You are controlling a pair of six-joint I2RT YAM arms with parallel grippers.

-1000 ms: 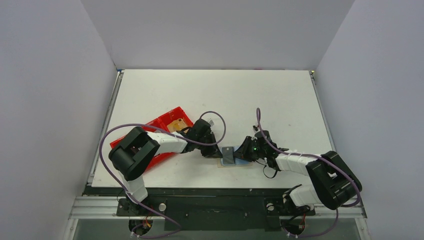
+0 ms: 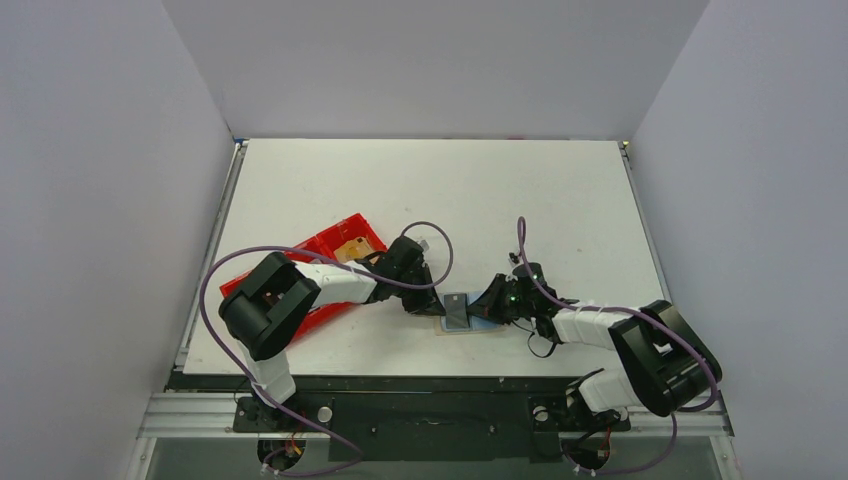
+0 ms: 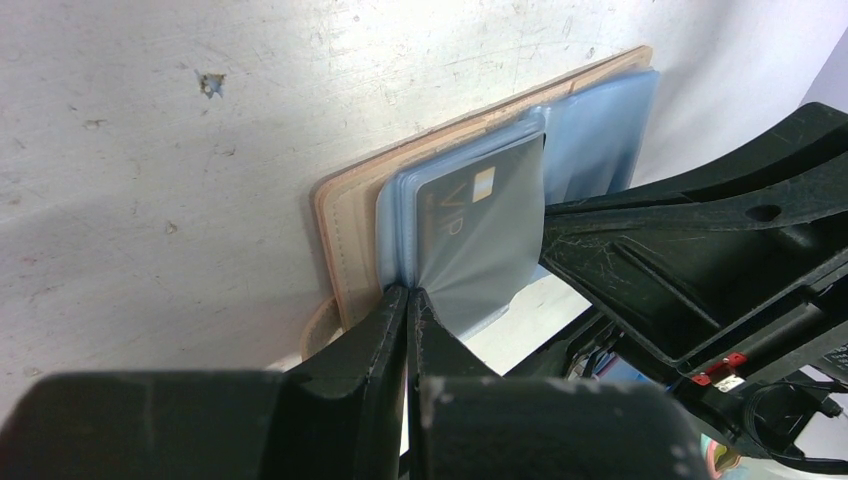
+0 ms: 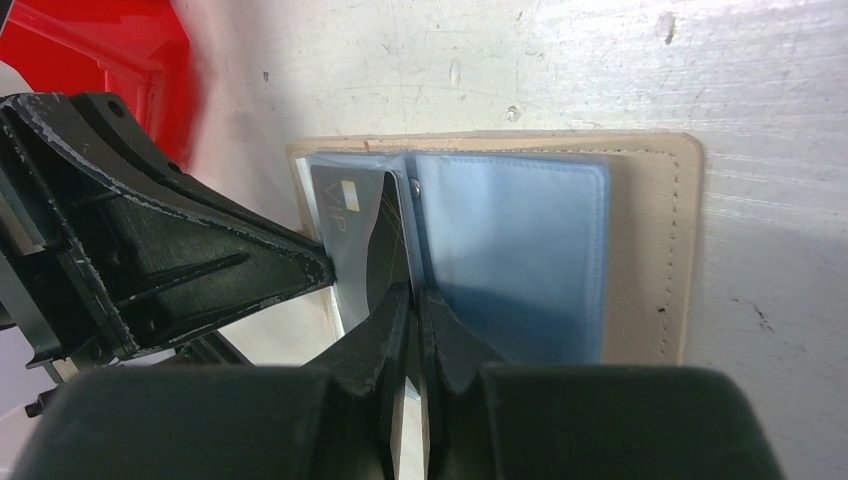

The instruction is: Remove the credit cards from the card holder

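The card holder (image 2: 440, 331), a tan cover with clear blue plastic sleeves, lies open on the table between both grippers. In one sleeve sits a dark grey card (image 4: 345, 205) lettered VIP with a gold chip. My left gripper is shut at the outer edge of the card's sleeve. My right gripper is shut on the card's other side, where the sleeve edge bows open beside the card. Sleeve edges run up to both pairs of fingertips; whether either pinches plastic or card cannot be made out. The card is still inside the sleeve.
A red divided box (image 2: 318, 321) stands on the left, partly under the left arm, with a tan item (image 2: 352, 250) in it. The white table (image 2: 450, 190) is clear behind the arms. Both arms crowd close together over the holder.
The right arm has shifted very slightly, its cable swinging a little to the right. The left arm, holder and card look unchanged in the top view.
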